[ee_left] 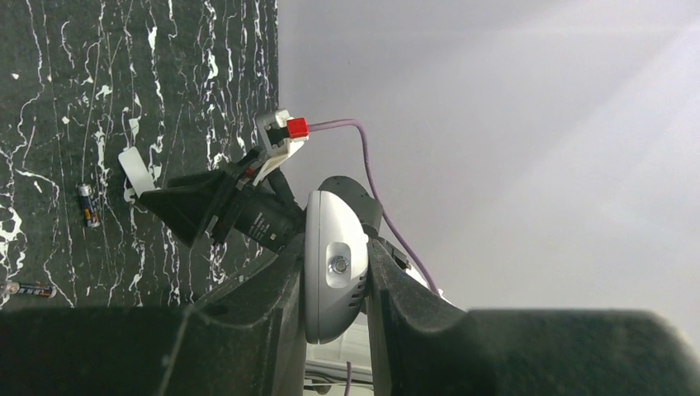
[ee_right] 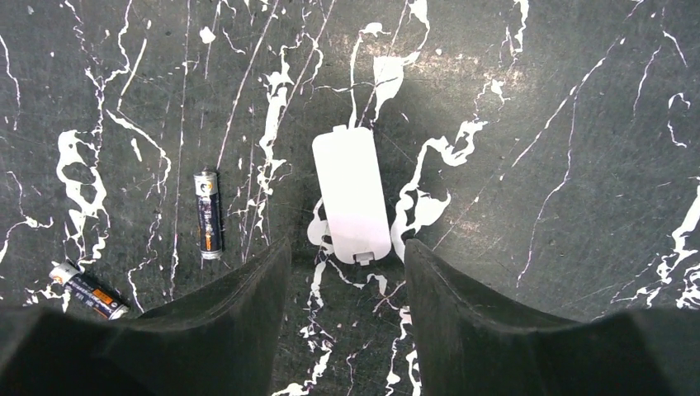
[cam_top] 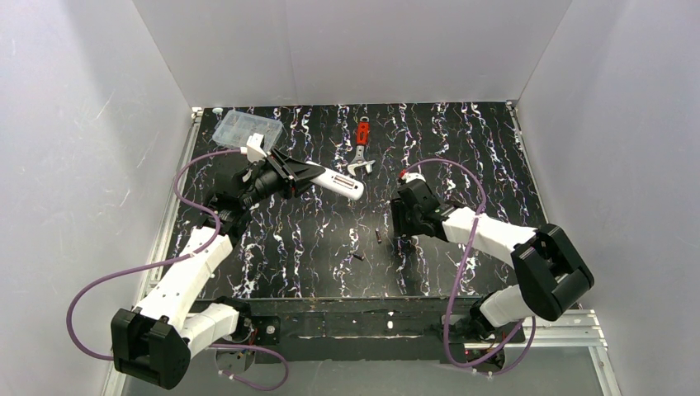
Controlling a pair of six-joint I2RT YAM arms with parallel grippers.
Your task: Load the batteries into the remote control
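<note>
Held up above the table, the white remote control [cam_top: 337, 181] has its battery bay facing up in the top view. My left gripper is shut on it; only the remote's end shows in the left wrist view. The white battery cover [ee_right: 352, 196] lies flat on the table. My right gripper stands open over the cover's near end, its fingers [ee_right: 262, 289] apart from it on both sides. Left of the cover are two loose batteries: an upright-pointing battery [ee_right: 208, 215] and a slanted battery [ee_right: 89, 290].
At the back left sits a clear plastic box [cam_top: 247, 129]. A red-handled wrench [cam_top: 361, 147] lies at the back middle, close behind the raised remote. The table's front right [cam_top: 446, 272] is free.
</note>
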